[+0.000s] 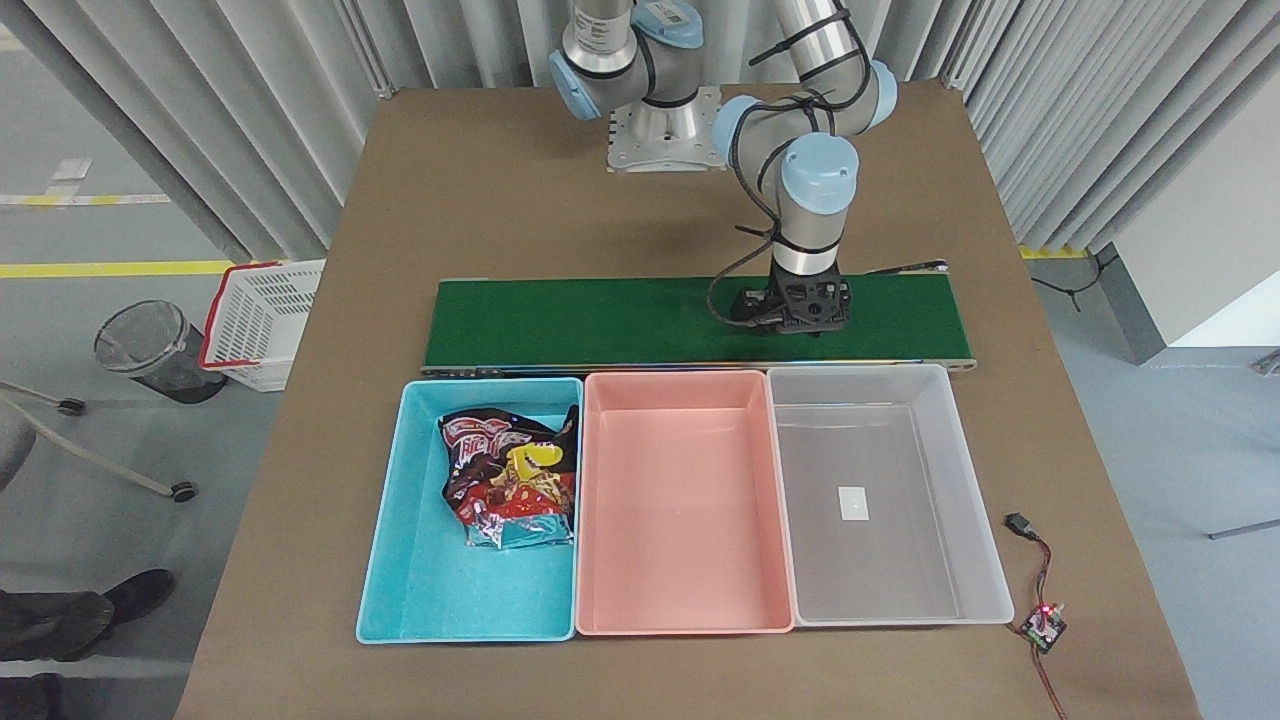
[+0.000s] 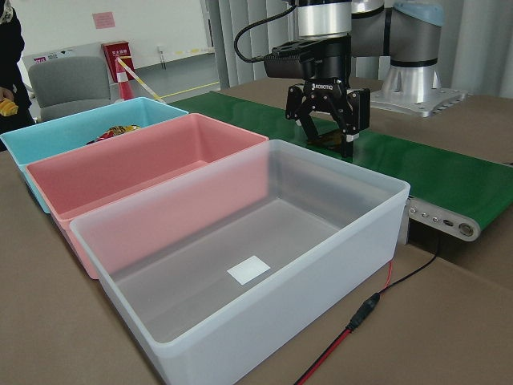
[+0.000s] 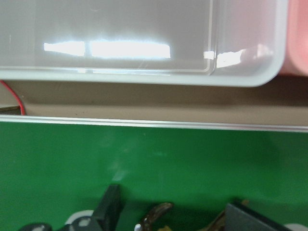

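My gripper (image 2: 326, 130) is down at the green conveyor belt (image 1: 576, 324), behind the clear bin. A small brown object (image 3: 153, 216) lies low between its fingers in the wrist view, mostly hidden by the gripper in the front view. The fingers stand apart; whether they grip it I cannot tell. A blue bin (image 1: 469, 602) holds a bag of snacks (image 1: 510, 480); a pink bin (image 1: 683, 504) and a clear bin (image 1: 902, 540) beside it are empty.
The three bins line the front of the belt on the brown table (image 1: 660, 684). A small circuit board (image 1: 1044, 626) with cables lies right of the clear bin. My own arm (image 1: 660, 120) stands at the back.
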